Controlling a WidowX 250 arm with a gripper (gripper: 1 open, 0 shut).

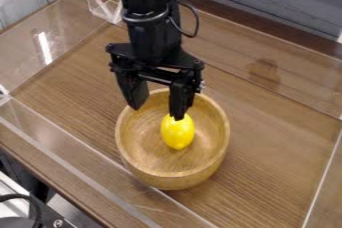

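A yellow oval object [178, 132] lies inside a tan bowl [171, 174] in the middle of the camera view. My black gripper [159, 100] hangs over the back of the bowl, its two fingers spread wide apart, one toward the bowl's left rim and one to the right, above the yellow object. Nothing shows between the fingers.
The wooden floor around the bowl is clear, with free room on the right and left. A white object [104, 1] sits at the back left. A black cable runs at the lower left corner.
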